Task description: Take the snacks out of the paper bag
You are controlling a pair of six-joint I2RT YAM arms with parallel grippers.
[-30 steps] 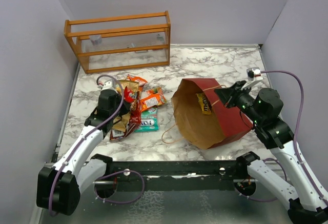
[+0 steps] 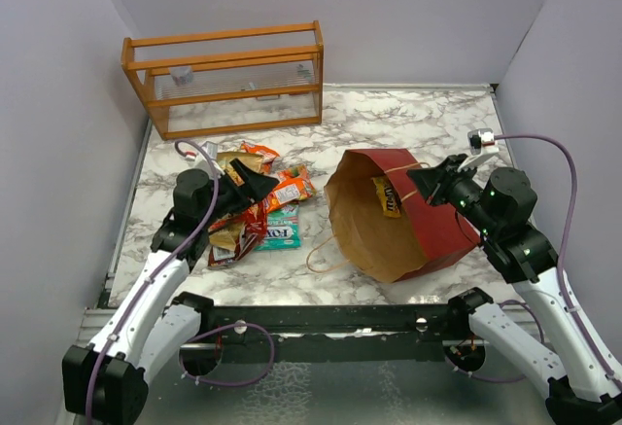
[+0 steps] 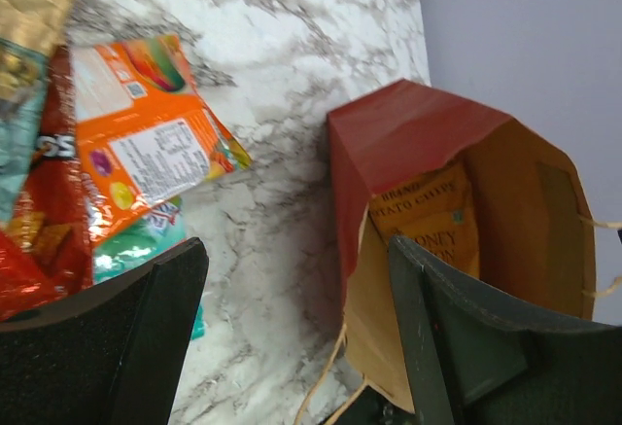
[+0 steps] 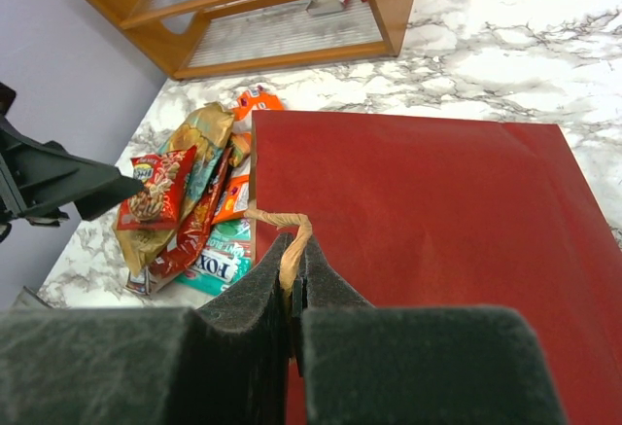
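A red paper bag (image 2: 437, 230) lies on its side, its brown mouth facing left, with an orange-yellow snack pack (image 2: 387, 196) inside. My left gripper (image 2: 255, 180) is open above a pile of snacks, including an orange pack (image 3: 146, 133), a red pack (image 4: 155, 187) and a teal pack (image 2: 279, 230). In the left wrist view the bag's mouth is ahead on the right. My right gripper is shut on the bag's twisted paper handle (image 4: 282, 217), above the red side of the bag.
A wooden rack (image 2: 224, 94) stands at the back left. Bare marble table (image 2: 408, 114) shows behind the bag and in front of the pile. Walls border both sides.
My left arm has lifted and moved right from over the pile toward the bag. The right arm and bag have not visibly moved.
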